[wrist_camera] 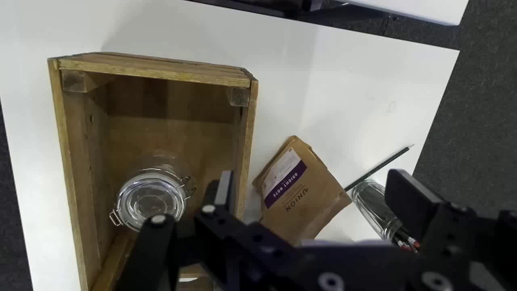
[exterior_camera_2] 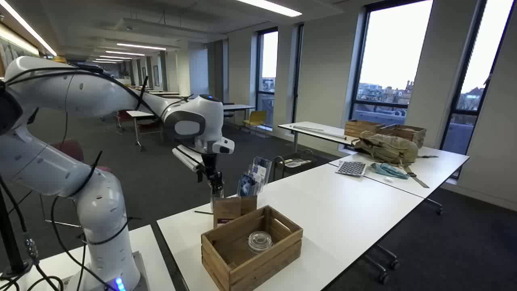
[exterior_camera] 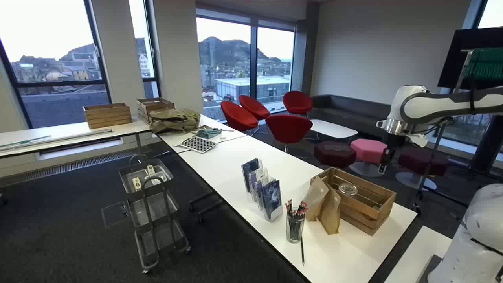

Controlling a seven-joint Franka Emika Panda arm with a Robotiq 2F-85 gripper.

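Note:
My gripper is open and empty, hanging above the table beside the wooden crate [wrist_camera: 250,140]. In the wrist view one of its fingers [wrist_camera: 223,189] overlaps the crate's side wall, and the other is near the glass of pencils [wrist_camera: 373,206]. Between them, lower down, lies the view of a brown paper bag [wrist_camera: 303,194] with a purple label. A clear clip-top glass jar [wrist_camera: 151,199] stands inside the crate. One dark pencil [wrist_camera: 378,168] lies loose on the white table. Exterior view 1 shows two brown bags [exterior_camera: 330,212] leaning by the crate.
A clear leaflet holder [exterior_camera: 262,191] stands past the pencil glass. Farther along the table are a checkered board [exterior_camera: 198,144], a teal cloth [exterior_camera_2: 390,170] and an olive bag [exterior_camera_2: 387,147]. A metal trolley [exterior_camera: 153,207] is on the floor alongside. The table's middle is bare.

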